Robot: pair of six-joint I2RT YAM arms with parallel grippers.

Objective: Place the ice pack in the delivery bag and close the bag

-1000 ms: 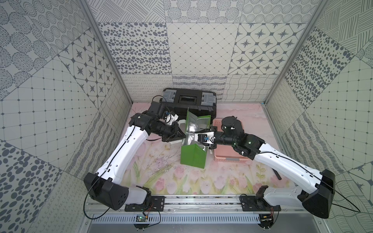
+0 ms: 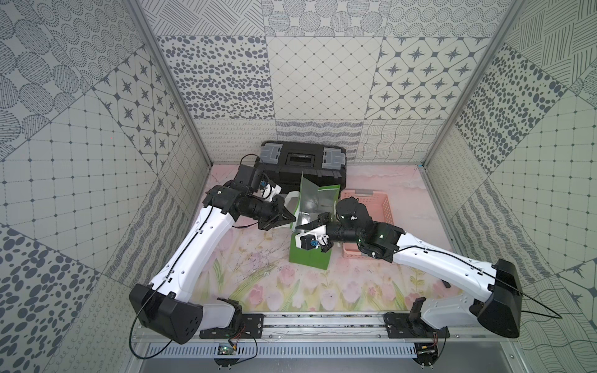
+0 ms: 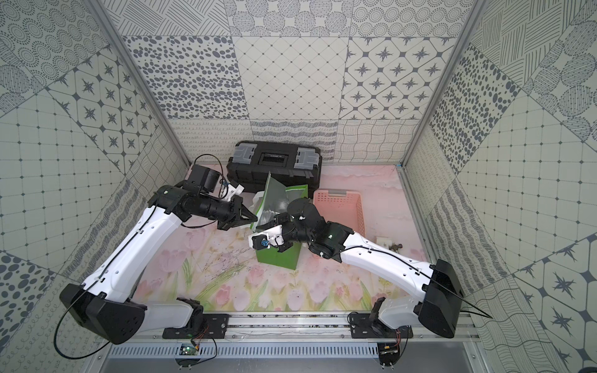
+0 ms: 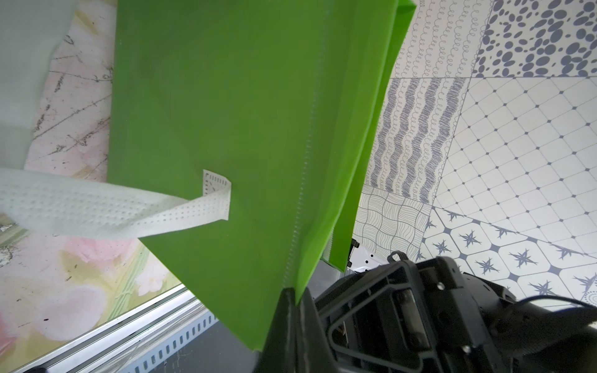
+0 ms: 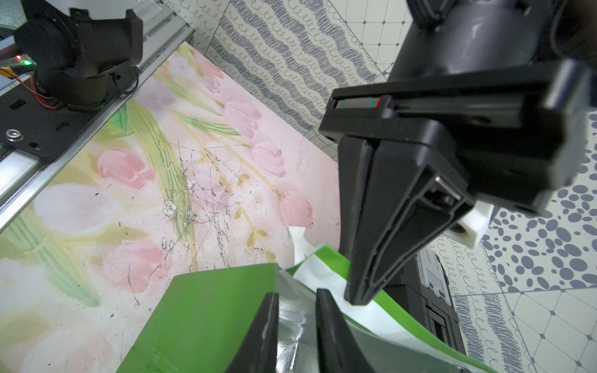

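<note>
The green delivery bag [image 2: 309, 253] stands mid-table with its silver lining [image 2: 318, 200] showing at the open top. My left gripper is shut on the bag's upper edge, where the green cloth runs into its fingertips; the right wrist view also shows the left gripper's black fingers [image 5: 367, 261] at that rim. Over the bag's mouth is my right gripper, its fingers apart, with the silver lining visible in the gap and nothing seen held. I cannot see the ice pack in any view; the bag's inside is mostly hidden by the right arm.
A pink basket [image 3: 342, 205] stands right of the bag, partly behind the right arm. The black toolbox [image 2: 303, 160] lies behind the bag. A white strap [image 4: 155, 205] hangs from the bag's side. Small items [image 3: 388, 244] lie at the right; the front table is clear.
The right gripper has moved left and toward the front, lower over the bag's mouth. My left gripper keeps its place at the bag's edge.
</note>
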